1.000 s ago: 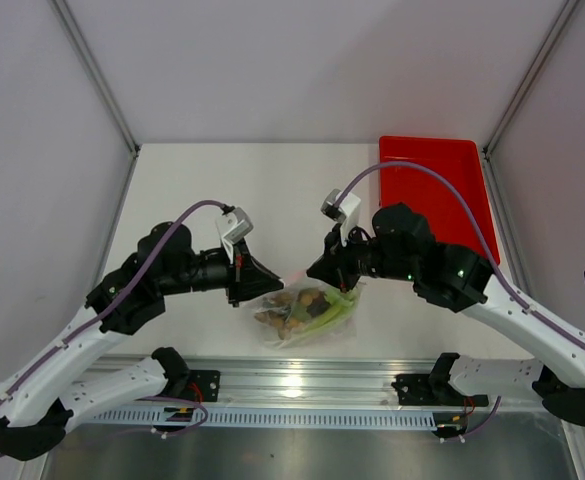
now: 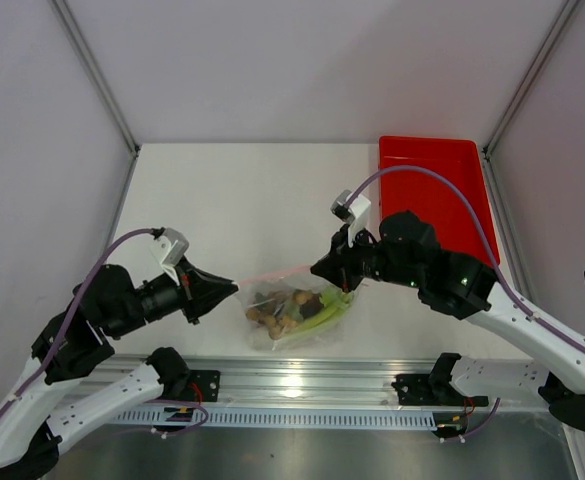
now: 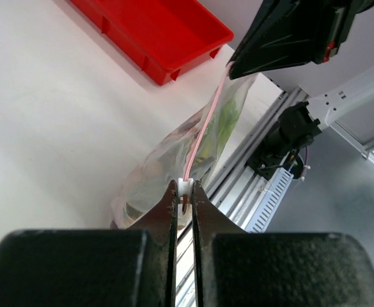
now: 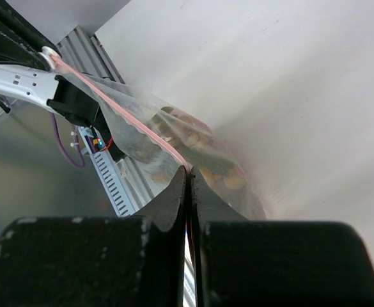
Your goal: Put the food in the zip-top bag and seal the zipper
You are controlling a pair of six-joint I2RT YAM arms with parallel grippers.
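Note:
The clear zip top bag [image 2: 282, 326] stands in the middle of the table near its front edge. Brown round food pieces [image 2: 272, 303] and long green food [image 2: 324, 311] show inside it. My right gripper is shut on the bag's top edge at its right end. The pink zipper strip [image 4: 119, 110] runs taut from there to my left gripper. That gripper is shut on the white zipper slider [image 3: 185, 186], at the strip's left end. In the left wrist view, little of the strip shows past the slider.
A red bin [image 2: 432, 152] at the back right looks empty. Behind the bag, the white table [image 2: 242, 200] is clear. A metal rail [image 2: 292, 375] runs along the table's front edge.
My left gripper has slid left along the bag's top with the slider, away from the right gripper. The pink strip between them is longer. The right gripper has barely moved.

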